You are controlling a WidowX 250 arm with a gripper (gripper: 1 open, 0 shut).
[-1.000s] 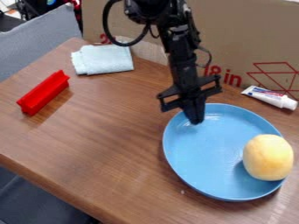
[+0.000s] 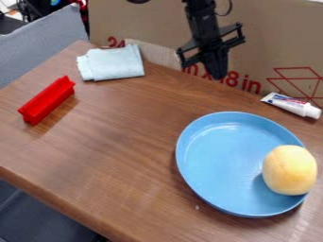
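Observation:
My gripper (image 2: 214, 68) hangs high at the back of the wooden table, in front of the cardboard, shut with nothing visible between its fingers. Below and to its right lies a blue plate (image 2: 214, 165) with a round yellow object (image 2: 289, 169) on its right side. A white toothpaste tube (image 2: 292, 104) lies behind the plate at the right. At the left are a red bar-shaped object (image 2: 47, 99) and, farther back, a folded pale cloth (image 2: 110, 63).
A printed cardboard sheet (image 2: 278, 43) walls off the back. The middle and front left of the table (image 2: 127, 151) are bare. The table's left edge drops to a dark area below.
My gripper has risen from over the back of the blue plate and moved back toward the cardboard. The objects on the table have not visibly moved.

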